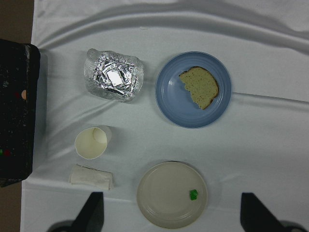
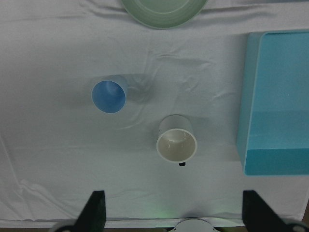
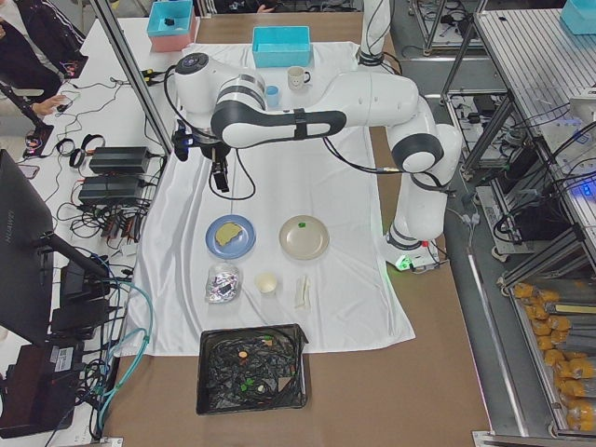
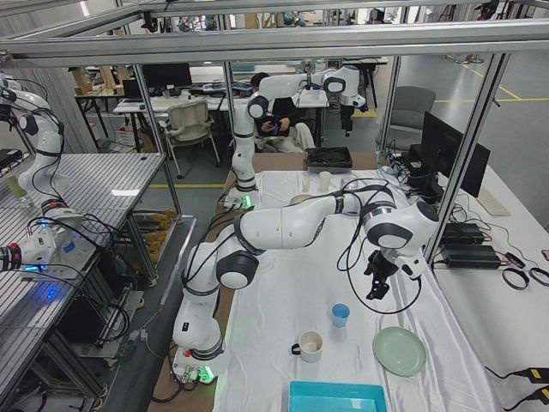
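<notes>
Both grippers are raised over the white cloth, open with nothing between their fingers. Below my left gripper lie a blue plate (image 1: pixel 171 92) with a bread slice (image 1: pixel 200 87), a foil package (image 1: pixel 113 75), a cream cup (image 1: pixel 91 142), a folded napkin (image 1: pixel 91 178) and a beige plate (image 1: pixel 164 198) with a small green piece (image 1: pixel 193 194). Under my right gripper stand a blue cup (image 2: pixel 109 96), a white mug (image 2: pixel 175 142), a green plate (image 2: pixel 164 14) and a turquoise bin (image 2: pixel 273 96).
A black lined tray (image 3: pixel 251 396) with small items sits at one end of the cloth, on brown board. The cloth's middle is clear. A monitor (image 3: pixel 23 261), cables and black boxes occupy the neighbouring bench.
</notes>
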